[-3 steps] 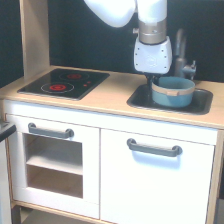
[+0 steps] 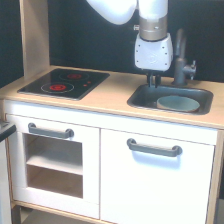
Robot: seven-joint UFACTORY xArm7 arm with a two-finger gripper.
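Note:
The dark sink (image 2: 141, 99) is set in the right half of the wooden counter. Low in its basin lies a round grey-blue pot (image 2: 178, 103); the basin's edge hides part of it. My gripper (image 2: 153, 81) points down above the sink's left rear part, to the left of the pot and apart from it. Its dark fingers are small against the dark background, so their opening is unclear.
A black tap (image 2: 181, 62) stands behind the sink, close to the gripper's right. On the left is a black cooktop (image 2: 64, 84) with red rings. Bare counter (image 2: 112, 92) lies between cooktop and sink. The oven compartment (image 2: 55, 165) below is open-fronted.
The pot was higher, beside the gripper with its rim above the sink; now it lies lower in the basin. My gripper has shifted only slightly.

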